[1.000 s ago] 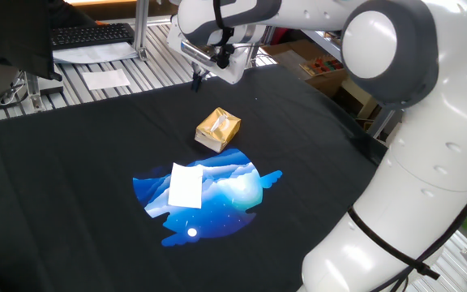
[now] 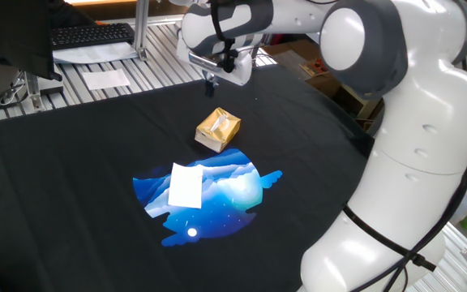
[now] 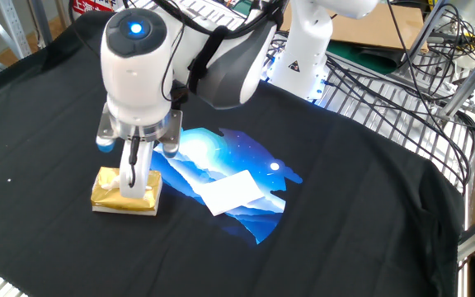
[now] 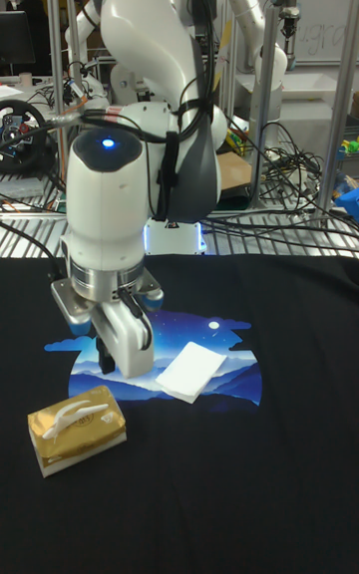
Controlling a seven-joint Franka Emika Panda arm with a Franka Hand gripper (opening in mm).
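A gold tissue pack [image 2: 218, 129] with a white base and a white tissue poking from its top rests on the black cloth. Beside it lies a blue mountain-and-night-sky picture [image 2: 233, 193], flat and irregular in outline. A white card [image 2: 186, 186] lies on that picture. My gripper [image 2: 211, 85] hangs above the cloth, beyond the pack in exterior view 1, with a dark fingertip pointing down. In exterior view 3 the gripper [image 4: 107, 354] appears behind the pack [image 4: 78, 430]. Its fingers are mostly hidden by the white hand housing, and nothing held is visible.
The black cloth [image 2: 63, 203] is clear around the pack and picture. A keyboard [image 2: 92, 35] and a white sheet [image 2: 106, 79] sit on the ribbed metal table beyond it. Cables [image 3: 402, 107] and a cardboard box [image 3: 378, 29] are near the robot's base.
The gripper has shifted slightly to the right in exterior view 1, while the arm's elbow has swung left. The pack, card and picture have stayed put.
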